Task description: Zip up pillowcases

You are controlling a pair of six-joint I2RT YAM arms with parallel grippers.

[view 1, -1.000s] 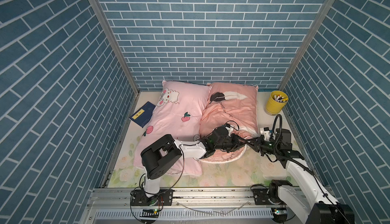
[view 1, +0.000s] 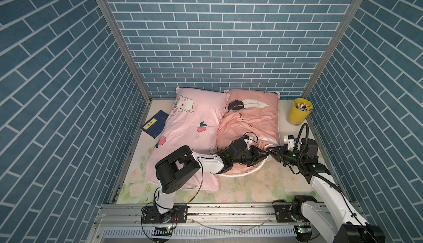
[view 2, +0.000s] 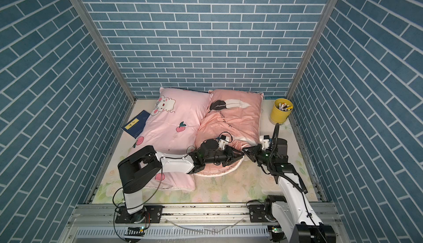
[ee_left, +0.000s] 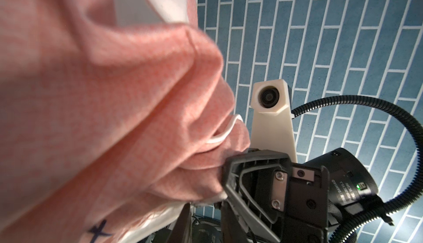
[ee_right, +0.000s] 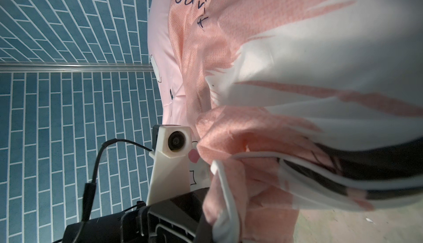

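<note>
Two pillows in cases lie side by side: a pale pink one with a mouse and fruit [view 1: 187, 124] and a salmon one [view 1: 246, 110] with a feather print and a white-edged front end [view 2: 216, 174]. My left gripper [view 1: 263, 154] and right gripper [view 1: 271, 150] meet nose to nose at that salmon case's front right. In the wrist views bunched salmon cloth [ee_left: 132, 110] crowds the fingers, hiding what lies between them; a zip pull cannot be made out. The right gripper looks shut on the cloth, though this is partly hidden; the left's fingers are unclear.
A yellow cup of pens [view 1: 299, 113] stands at the back right, and a dark blue booklet [view 1: 154, 124] lies left of the pillows. The floral table top [view 1: 290, 183] is clear at the front right. Tiled walls enclose three sides.
Both grippers stay almost in place. The left arm's elbow has shifted slightly to the right over the last second, and the right arm has shifted very slightly.
</note>
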